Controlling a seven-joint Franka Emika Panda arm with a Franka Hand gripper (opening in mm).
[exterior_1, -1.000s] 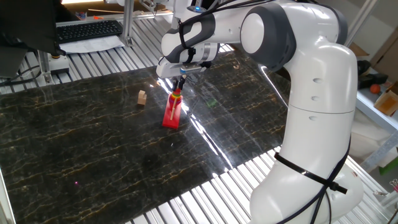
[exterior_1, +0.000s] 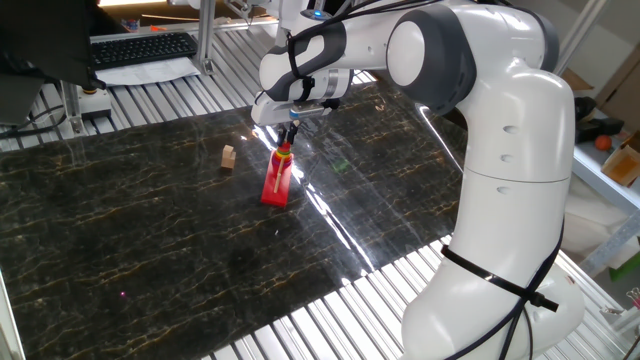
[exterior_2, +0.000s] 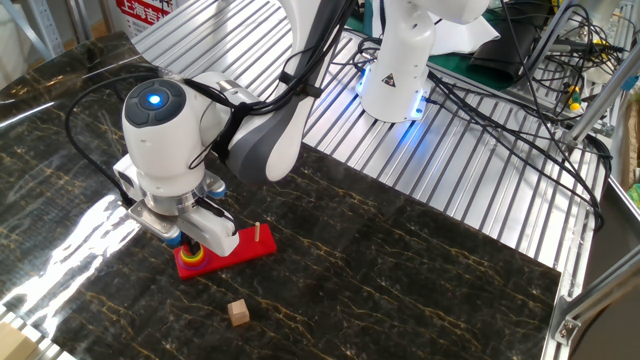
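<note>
A flat red board (exterior_1: 273, 191) lies on the dark marbled tabletop, with a thin wooden peg (exterior_2: 257, 232) standing bare near one end. At its other end are stacked rings, a yellow ring (exterior_2: 192, 254) among them. My gripper (exterior_1: 287, 138) points down right over this ringed end, its dark fingertips at the top of the stack. In exterior view 2 the hand hides most of the fingers, so whether they are apart or closed on something does not show. A small wooden block (exterior_1: 228, 157) rests on the table beside the board, apart from it.
Open tabletop (exterior_1: 130, 250) spreads widely around the board. Slatted metal rails border it, and a keyboard (exterior_1: 144, 49) lies beyond the far edge. A pale wooden piece (exterior_2: 14, 342) shows at the lower left corner of exterior view 2.
</note>
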